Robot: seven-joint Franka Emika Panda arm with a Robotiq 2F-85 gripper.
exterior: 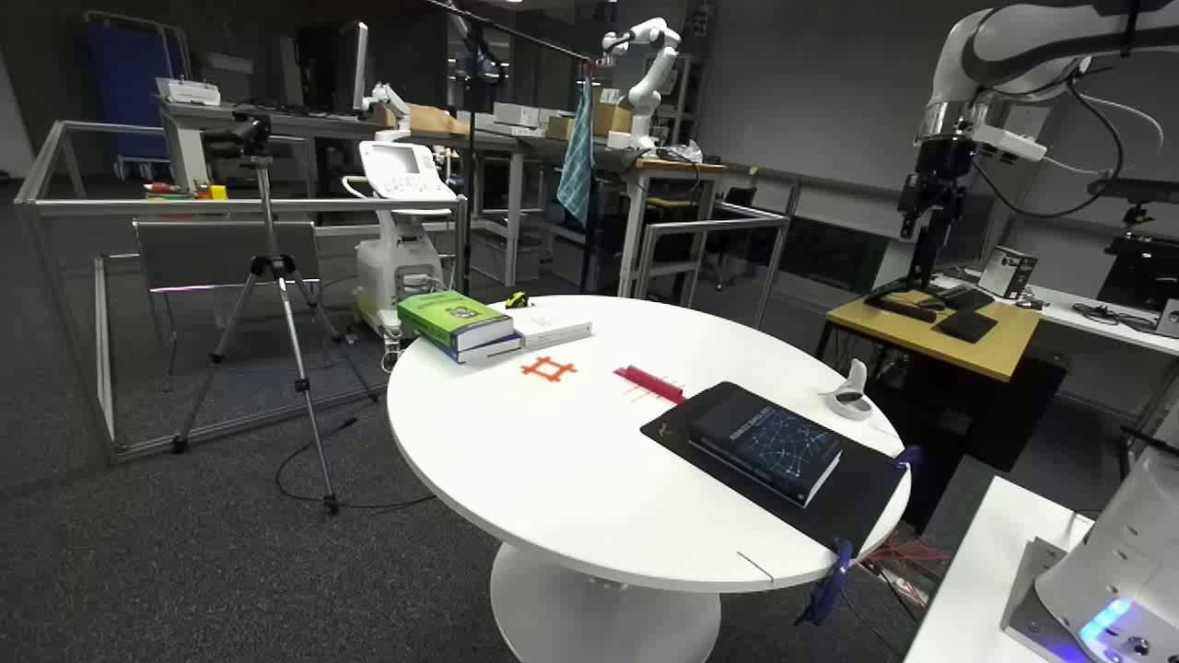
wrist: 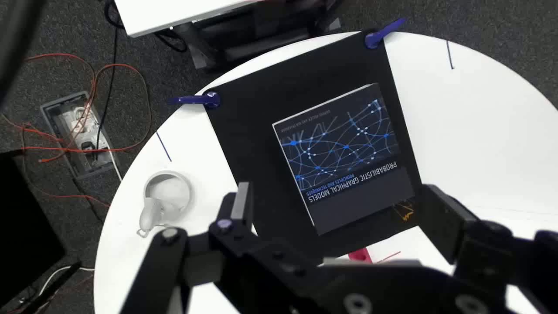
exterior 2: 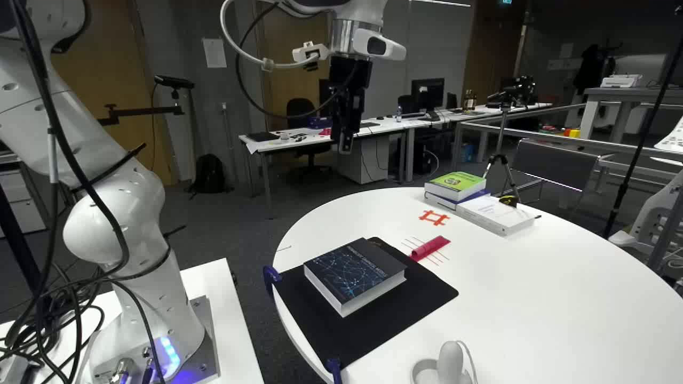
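Note:
A thick dark-blue book [wrist: 340, 157] titled Probabilistic Graphical Models lies flat, cover up, on a black mat [wrist: 251, 141] at the edge of the round white table. My gripper hangs high above the table, its two fingers spread wide with only open air between them. From the side, the same gripper [exterior 2: 347, 137] points downward, well clear of the book [exterior 2: 355, 272]. A magenta bar [exterior 2: 430, 247] sits beyond the mat, beside thin red lines on the tabletop. Farther along is an orange-red square outline [exterior: 548, 369].
A green book [exterior: 453, 319] rests on a blue one, beside a white book [exterior: 549, 327], at the far table edge. Blue clamps [wrist: 384, 32] grip the mat's outer corners. A white controller with a ring [wrist: 167, 196] stands beside the mat. Much of the table is bare.

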